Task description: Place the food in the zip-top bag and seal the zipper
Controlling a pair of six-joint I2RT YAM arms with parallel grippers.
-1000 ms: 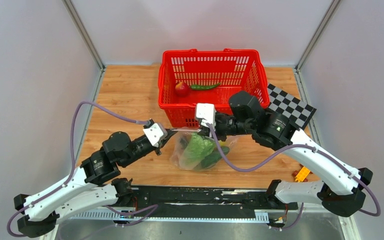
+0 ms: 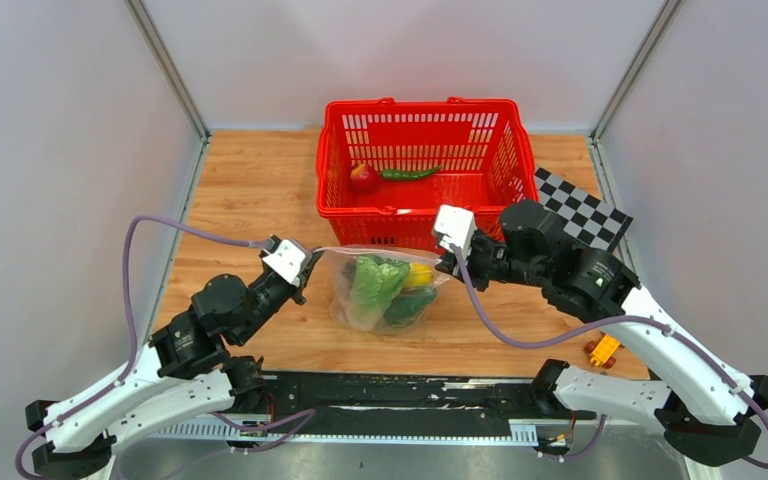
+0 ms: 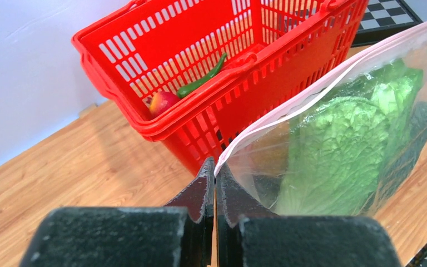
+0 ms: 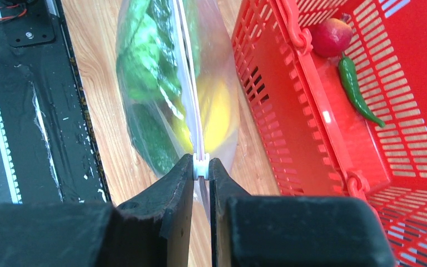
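The clear zip top bag [image 2: 351, 300] hangs between both arms, its top edge stretched across. Inside are a green leafy lettuce [image 2: 377, 285], a yellow item [image 2: 419, 275] and a dark green vegetable [image 2: 410, 306]. At the bag's left top corner, my left gripper is shut with the thin pinkish edge pinched between its tips. My right gripper is shut on the small white zipper slider [image 4: 201, 166], near the right end of the top edge. In the right wrist view, the zip strips run together up to the slider; whether they are pressed shut cannot be told.
Behind the bag stands a red basket [image 2: 400, 224] holding a red fruit [image 2: 363, 178] and a green pepper [image 2: 410, 174]. A checkered board [image 2: 582, 209] lies at the right, and a yellow object [image 2: 605, 350] is near the right arm. Bare wood lies left of the bag.
My right gripper has slid rightward along the bag's top edge. My left gripper has shifted left, and the bag has moved slightly left with it.
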